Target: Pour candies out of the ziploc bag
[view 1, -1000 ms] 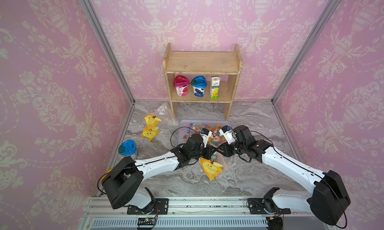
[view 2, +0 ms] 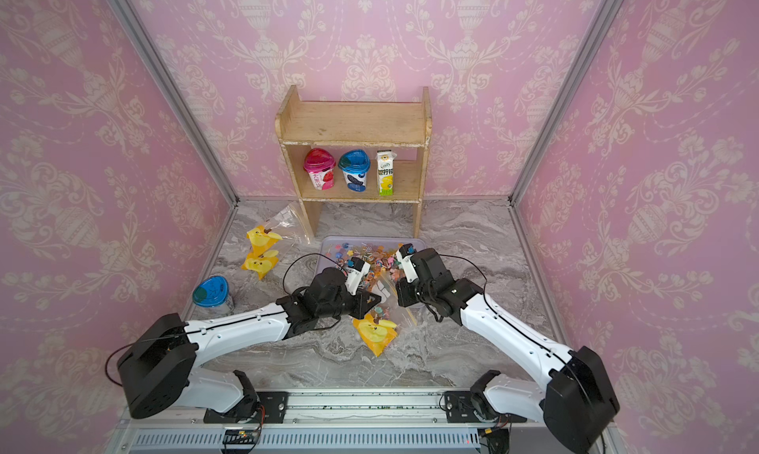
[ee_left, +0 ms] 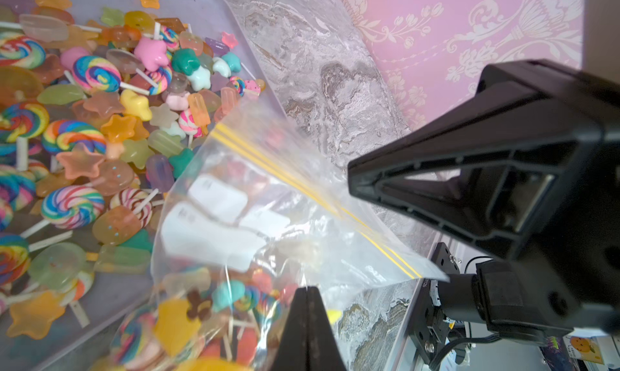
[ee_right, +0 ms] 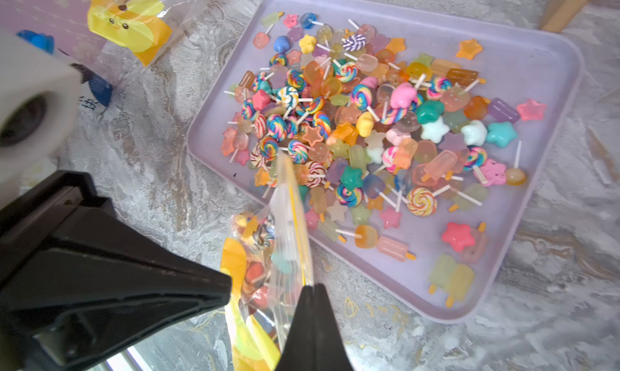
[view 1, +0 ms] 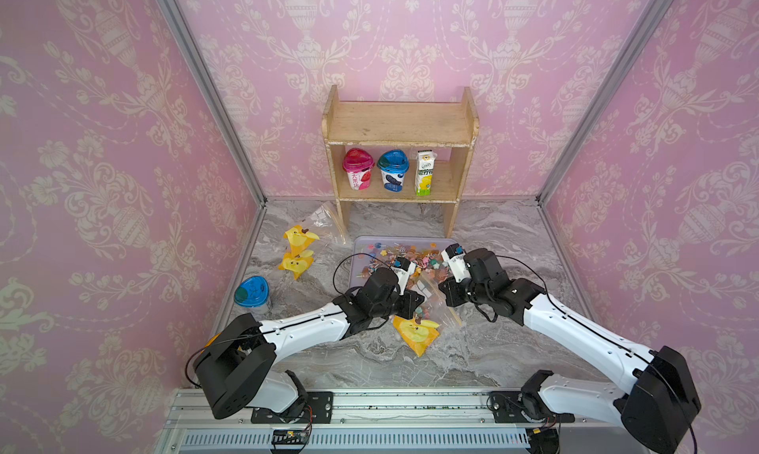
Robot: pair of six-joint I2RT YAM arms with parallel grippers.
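Observation:
The ziploc bag [ee_left: 232, 229] holds candies and has a yellow printed lower part [view 1: 415, 335], lying at the front edge of the candy-strewn tray [ee_right: 439, 306]. My right gripper is shut at the bag's clear zip edge, which appears pinched at its fingertips. My left gripper is shut, pointing down at the clear upper part of the bag from the left; whether any film is between its fingertips is unclear. The two grippers face each other, slightly apart.
A wooden shelf [view 1: 399, 122] with two cups and a carton stands behind the tray. Other yellow-printed bags [view 1: 296, 260] and a blue-lidded tub [view 1: 252, 292] lie on the left. The marble counter is clear at the back right.
My right gripper has moved rightward, away from the left one, and the bag's clear edge has shifted right with it. The left gripper has moved slightly.

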